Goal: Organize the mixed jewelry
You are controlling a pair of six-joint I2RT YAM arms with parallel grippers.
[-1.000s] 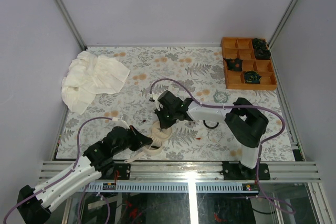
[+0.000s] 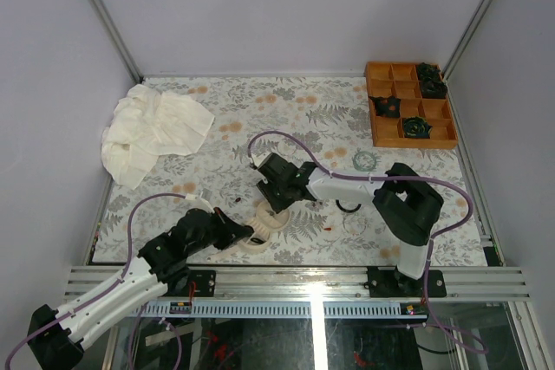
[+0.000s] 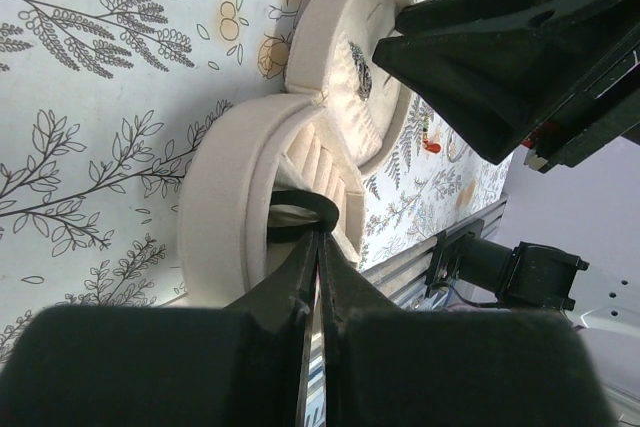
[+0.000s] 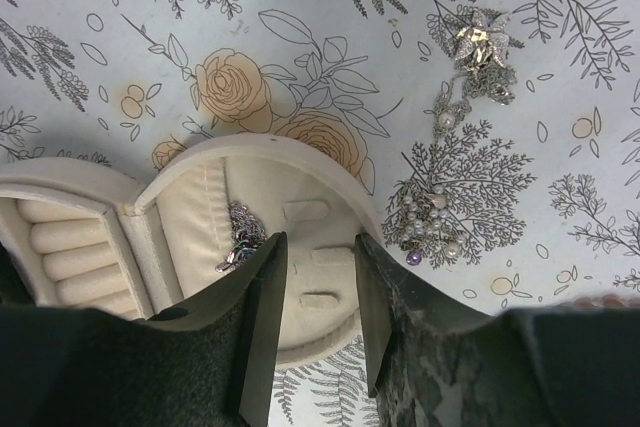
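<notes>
A cream jewelry case [image 2: 276,221] lies open near the table's front edge. Its compartment with ring rolls [image 4: 80,257] holds a black band [image 3: 305,201]. My left gripper is shut at that compartment, its tips overlapping the band; whether they touch it I cannot tell. In the case's round lid lies a small silver chain piece [image 4: 243,237]. Over this lid my right gripper stands open, with nothing seen gripped; the silver piece is just left of its left finger. A silver flower necklace [image 4: 485,52] and a pearl cluster [image 4: 430,224] lie on the cloth beyond the lid.
An orange compartment tray [image 2: 390,139] with dark pieces stands back right. White fabric [image 2: 156,132] is crumpled at back left. A greenish bracelet [image 2: 365,160] and a black ring [image 2: 349,207] lie right of centre. The back middle is clear.
The right gripper has shifted slightly to the right over the lid. The case's lid also sits a little further right. The left arm looks unmoved.
</notes>
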